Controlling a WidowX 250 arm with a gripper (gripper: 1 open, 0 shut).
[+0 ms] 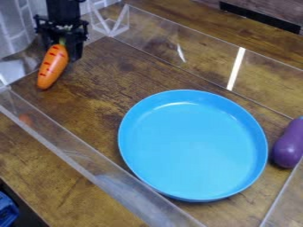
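An orange carrot (51,67) is in the upper left of the camera view, tilted with its lower tip near the wooden surface. My dark gripper (58,45) is shut on its upper end, partly covering it. Whether the carrot touches the surface I cannot tell.
A large blue plate (192,142) fills the lower middle right. A purple eggplant (288,144) lies at the right edge. Clear plastic walls border the wooden workspace (119,80). A blue object (6,213) shows at the bottom left corner.
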